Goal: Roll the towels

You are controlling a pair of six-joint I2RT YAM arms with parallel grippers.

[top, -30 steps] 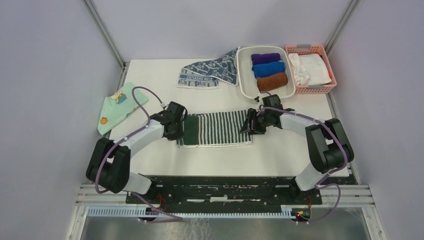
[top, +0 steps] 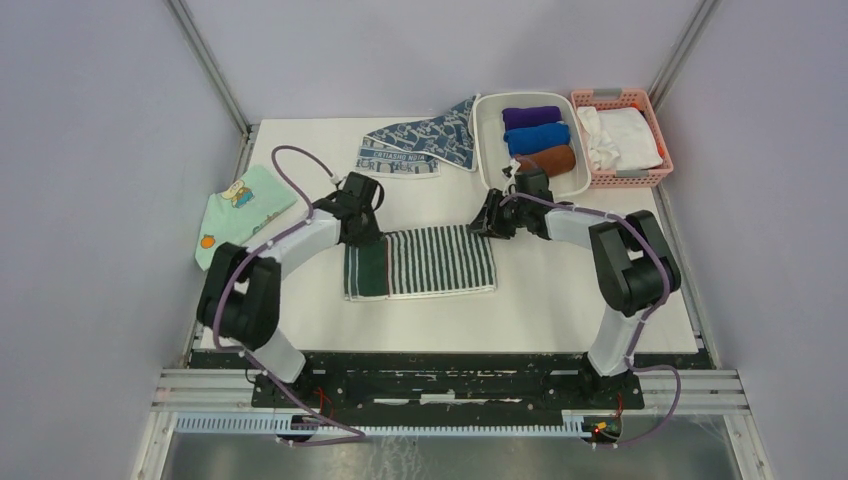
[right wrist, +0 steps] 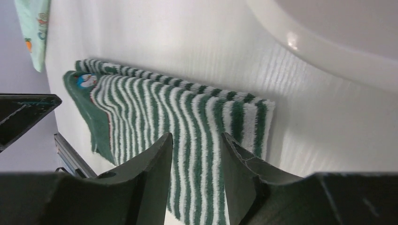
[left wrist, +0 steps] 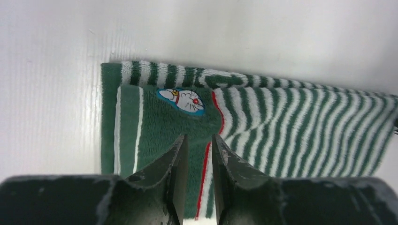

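Observation:
A green-and-white striped towel (top: 440, 262) lies folded across the middle of the table, with a plain green end on the left. In the left wrist view, a second layer shows just beyond the far edge of the towel's green end (left wrist: 157, 122), which bears a small blue-and-white picture. Above that end my left gripper is part open, its fingers apart with only towel seen behind them. Over the far right part of the stripes, my right gripper also stands part open. Whether either fingertip touches the cloth I cannot tell.
A white bin (top: 490, 150) at the back holds rolled purple, blue and brown towels. Right of it stands a pink basket (top: 660, 150) with white cloth. Blue patterned cloth (top: 425, 135) lies at the back, a mint towel (top: 245, 212) at the left. The table's front is clear.
The striped towel slid slightly left early on. My left gripper is now farther right and nearer the towel's far edge than about a second ago, and my right gripper farther left and nearer that edge too.

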